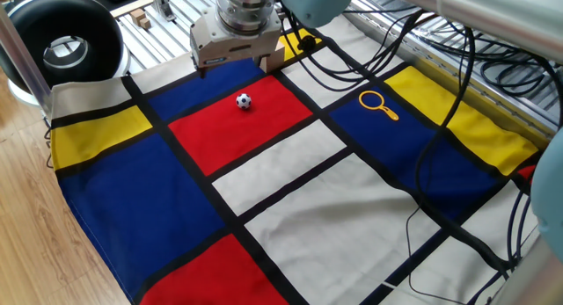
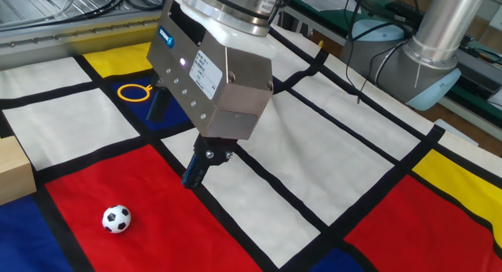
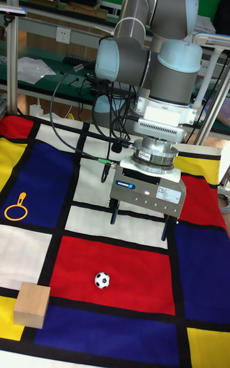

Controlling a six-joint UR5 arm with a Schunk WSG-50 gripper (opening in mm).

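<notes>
My gripper [image 2: 171, 151] is open, its two dark fingers [image 2: 195, 168] wide apart with nothing between them. It hangs above the cloth, and in exterior view 3 the gripper [image 3: 140, 222] appears behind a small black-and-white soccer ball [image 3: 102, 280]. The ball [image 1: 244, 101] rests on the red panel, clear of the fingers. A wooden block [image 3: 32, 305] sits where the white, yellow and blue panels meet. In exterior view 1 the gripper body partly covers this block [image 1: 276, 57]. A yellow magnifier-shaped ring with a handle [image 1: 378, 105] lies flat on a blue panel.
The patterned cloth [image 1: 334, 204] has broad bare areas around these objects. Loose black cables [image 1: 471, 76] hang at the right in exterior view 1. A black ring-shaped object [image 1: 98, 46] stands off the cloth at the far left.
</notes>
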